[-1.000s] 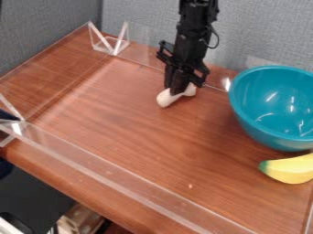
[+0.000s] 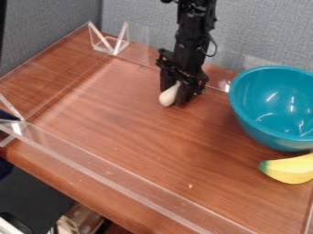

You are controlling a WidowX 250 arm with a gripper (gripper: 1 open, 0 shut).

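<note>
My black gripper (image 2: 184, 80) is low over the back middle of the wooden table, left of the teal bowl. A pale, elongated white object (image 2: 169, 94) lies upright-slanted just at and under its fingers, partly hidden by them. The gripper is open around or beside it; whether the fingers touch it is unclear.
A teal bowl (image 2: 270, 103) stands at the right, with a yellow banana (image 2: 288, 171) in front of it. Clear plastic edging and white corner brackets line the table (image 2: 123, 155). The left and middle of the table are otherwise clear.
The gripper has come slightly lower over the white object, which has turned more upright in view and is now more hidden by the fingers.
</note>
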